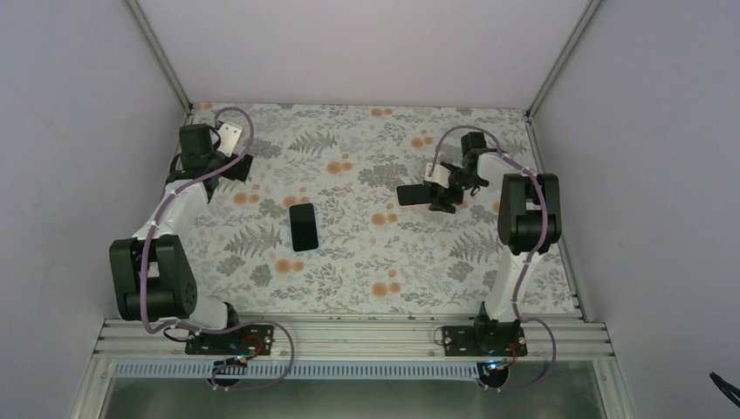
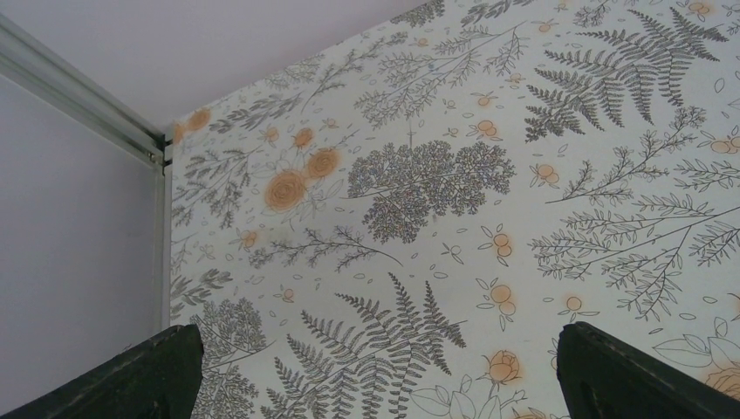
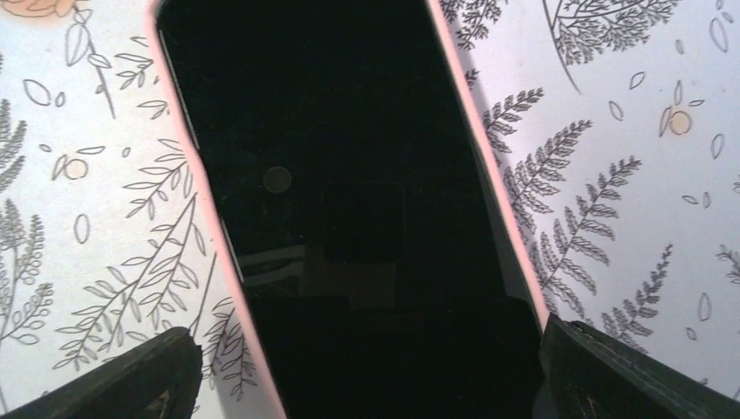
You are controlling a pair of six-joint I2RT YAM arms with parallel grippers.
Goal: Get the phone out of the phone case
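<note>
In the top view a black-screened phone in a pink-edged case point(image 1: 413, 195) lies flat right of the table's middle. My right gripper point(image 1: 445, 199) covers its right end. In the right wrist view the phone point(image 3: 349, 157) stretches between my open fingers; the right finger point(image 3: 602, 371) is at the pink edge, appearing to touch it, while a gap separates the left finger point(image 3: 166, 375) from the other edge. A second dark-screened phone with a light blue edge point(image 1: 304, 229) lies left of the middle. My left gripper point(image 1: 236, 168) stays open and empty at the far left.
Flower-patterned table cover point(image 1: 358, 279) is bare between the two phones and in front of them. White walls point(image 1: 366, 52) enclose the back and sides. A metal rail point(image 1: 375, 327) runs along the front edge.
</note>
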